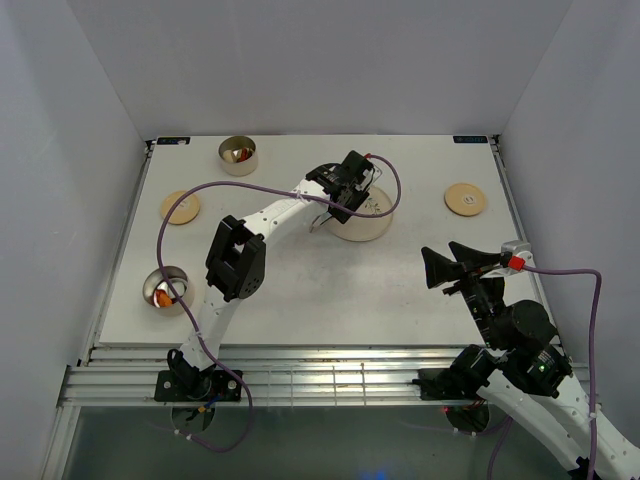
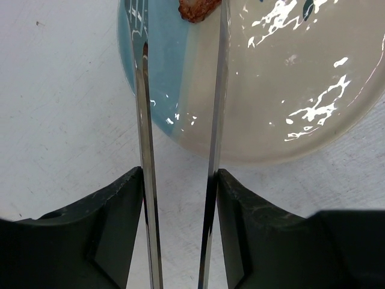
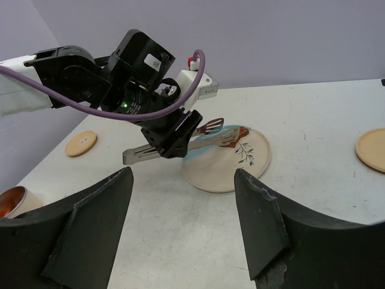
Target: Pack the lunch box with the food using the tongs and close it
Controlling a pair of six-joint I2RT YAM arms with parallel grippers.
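My left gripper is shut on metal tongs (image 2: 215, 129), one pad against each tong arm. The tongs reach over a round plate (image 2: 289, 66), cream with a blue edge band and a leaf print. A browned piece of meat (image 2: 197, 8) shows between the tong arms. In the right wrist view, the meat (image 3: 239, 136) lies at the blue side of the plate (image 3: 207, 171), by the tong tips. Whether the tips touch it, I cannot tell. My right gripper (image 1: 453, 267) stands open and empty off to the right, its fingers (image 3: 96, 223) wide apart.
A pot with food (image 1: 238, 155) stands at the back left, and a metal pot holding orange and white food (image 1: 167, 290) at the front left. Wooden discs lie left (image 1: 180, 208) and right (image 1: 465, 199). Clear table spreads across the front middle.
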